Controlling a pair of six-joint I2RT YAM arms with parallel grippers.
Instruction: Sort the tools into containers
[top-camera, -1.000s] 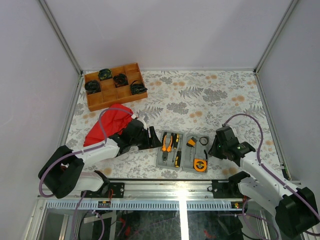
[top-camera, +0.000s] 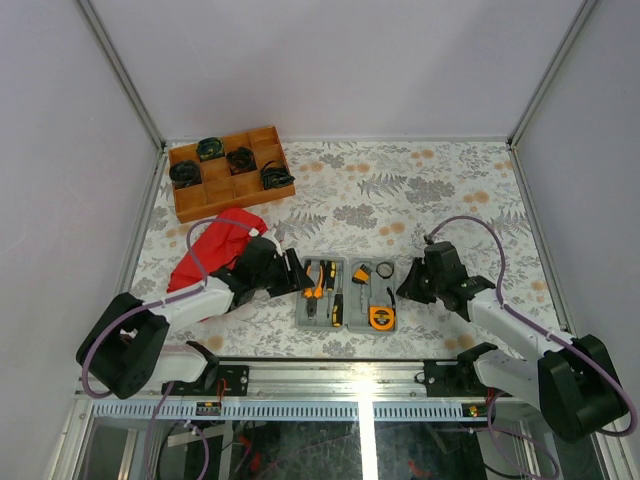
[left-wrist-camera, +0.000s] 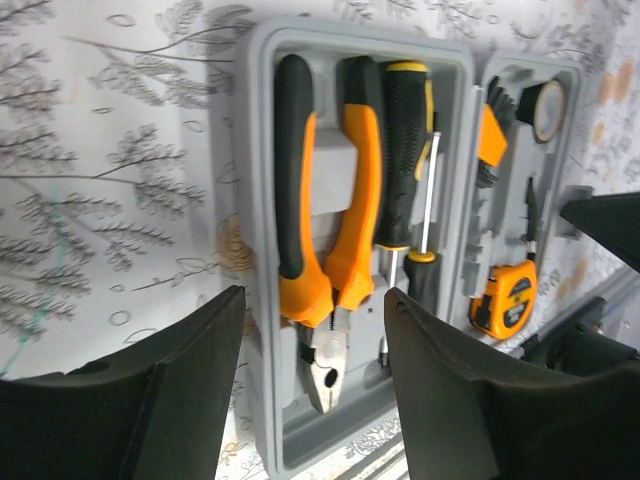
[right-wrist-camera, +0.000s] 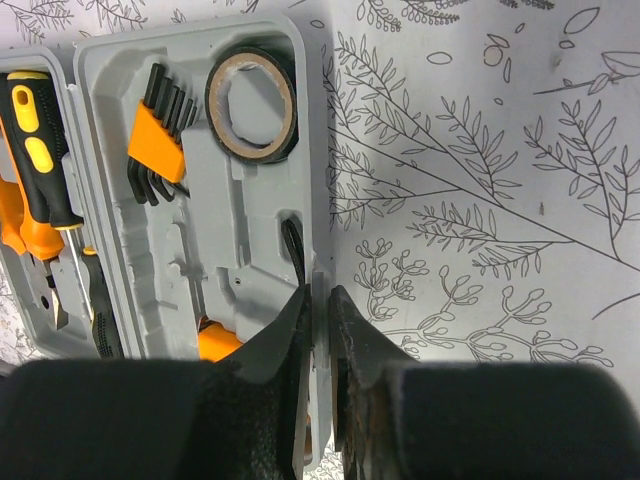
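An open grey tool case (top-camera: 355, 321) lies between my grippers, holding pliers (left-wrist-camera: 356, 240), screwdrivers (left-wrist-camera: 401, 160), hex keys (right-wrist-camera: 155, 150), a tape roll (right-wrist-camera: 285, 120) and an orange tape measure (top-camera: 381, 318). My left gripper stands open at the case's left side, with nothing gripped. My right gripper is shut on the right wall of the case, near a dark thin tool inside.
A wooden box (top-camera: 228, 203) with coiled cables stands at the back left. A red cloth (top-camera: 200, 255) lies beside the left arm. The back middle and right of the table are clear.
The case has moved left, along with my right gripper, which is shut on its wall. My left gripper has shifted slightly left.
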